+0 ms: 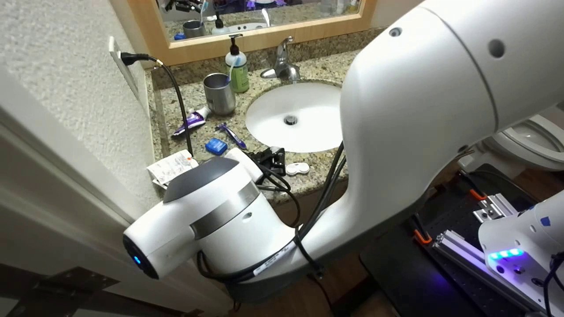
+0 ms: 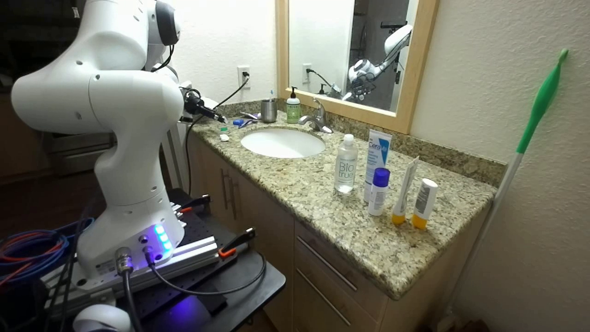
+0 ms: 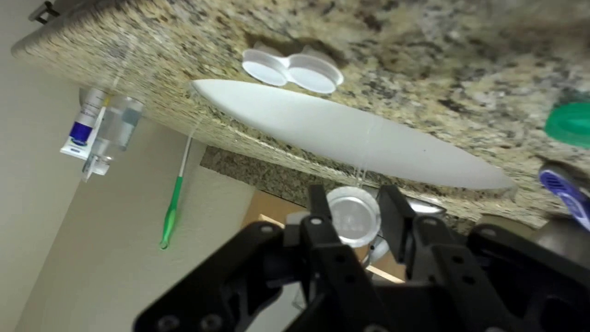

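Between its fingertips my gripper is shut on a small round whitish cap-like piece [image 3: 354, 216], with its pale rim facing the wrist camera. In exterior view 2, the gripper [image 2: 220, 117] hangs low over the counter's far left end, just above a green cap [image 2: 223, 129]. That green cap [image 3: 572, 124] lies on the granite at the right of the wrist view. A white two-well contact lens case [image 3: 292, 68] rests on the counter, apart from the gripper; in exterior view 1 the lens case [image 1: 297, 168] lies near the front edge.
The sink [image 1: 296, 119] is beside the gripper. Around it stand or lie a metal cup [image 1: 219, 94], soap bottle [image 1: 240, 76], toothpaste tube [image 1: 194, 121], purple razor [image 1: 231, 136] and blue box [image 1: 216, 146]. Several bottles and tubes, including a clear bottle [image 2: 346, 166], stand farther right.
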